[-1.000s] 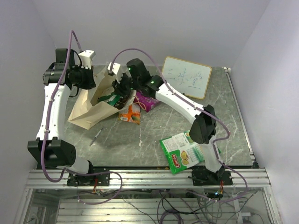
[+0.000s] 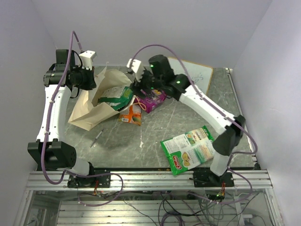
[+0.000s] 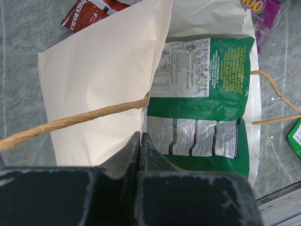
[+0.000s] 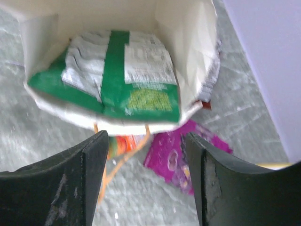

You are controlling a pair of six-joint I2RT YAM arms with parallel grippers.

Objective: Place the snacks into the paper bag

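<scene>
The brown paper bag (image 2: pixel 94 112) lies open toward the right, and its upper edge is pinched by my left gripper, which is shut on it. Inside the bag is a green snack pack (image 4: pixel 127 70) with white label panels. My right gripper is open and empty, just outside the bag mouth. Below it on the table lie a purple snack pack (image 4: pixel 169 153) and an orange snack pack (image 2: pixel 130 115). A large green-and-white snack pack (image 2: pixel 188 149) rests flat at the front right. Beyond the bag, a red-brown pack (image 3: pixel 84 16) shows in the left wrist view.
A whiteboard (image 2: pixel 197 75) leans at the back, partly covered by the right arm. A marker (image 2: pixel 96 138) lies in front of the bag. The bag's twisted handle (image 3: pixel 84 116) spans the left wrist view. The middle of the table is clear.
My right gripper has pulled back from the bag mouth toward the right and opened; the green pack now rests inside the bag. The left arm and the bag look the same.
</scene>
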